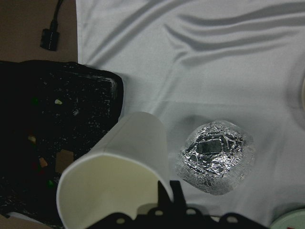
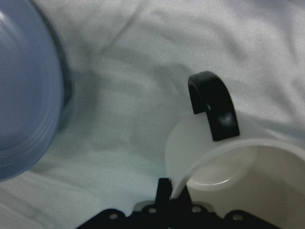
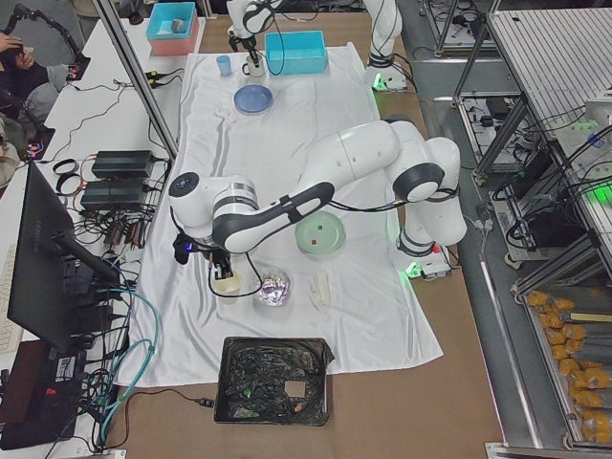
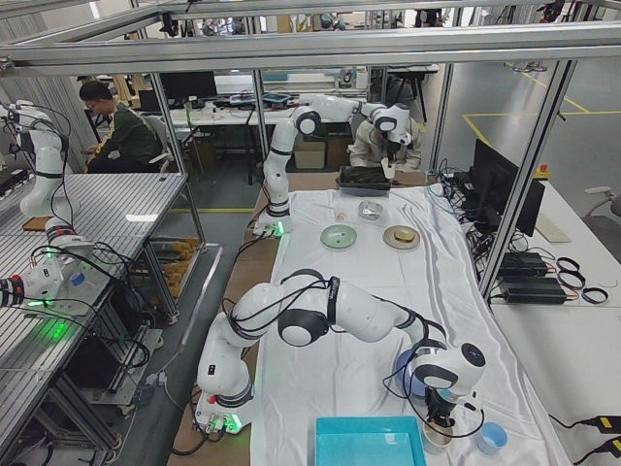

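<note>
My left gripper is shut on a white cup (image 1: 109, 176), lifted and tipped with its mouth toward the wrist camera, above the cloth beside a crumpled foil piece (image 1: 214, 157) and the black-lined tray (image 1: 95, 86). In the camera right view the cup (image 4: 386, 167) hangs at the far end by the black-lined tray. My right gripper is shut on the rim of a white mug (image 2: 186, 148) with a black handle, at the near end beside a blue plate (image 2: 26, 86).
A green plate (image 3: 320, 239), tan plate (image 4: 401, 236), light blue cup (image 4: 492, 437) and cyan bin (image 4: 364, 442) share the white cloth (image 3: 325, 124). The middle of the cloth is fairly clear. A monitor (image 3: 38, 268) and cables line the left side.
</note>
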